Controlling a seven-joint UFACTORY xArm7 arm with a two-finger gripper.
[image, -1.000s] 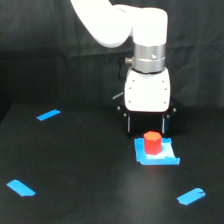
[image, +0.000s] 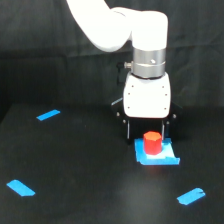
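Observation:
A small red block (image: 152, 143) rests on a white square bordered with blue tape (image: 160, 161), right of centre in the camera view. My gripper (image: 149, 131) points down just above and behind it from here. Its dark fingers are hard to make out against the background, but they appear spread wide, one toward each side of the block. No contact with the block is visible.
Blue tape strips mark the dark table: one at the far left (image: 48, 115), one at the near left (image: 20, 188) and one at the near right (image: 190, 196). The left and front of the table are clear.
The arm and gripper have come down a little, closer to the red block. The block has not visibly moved.

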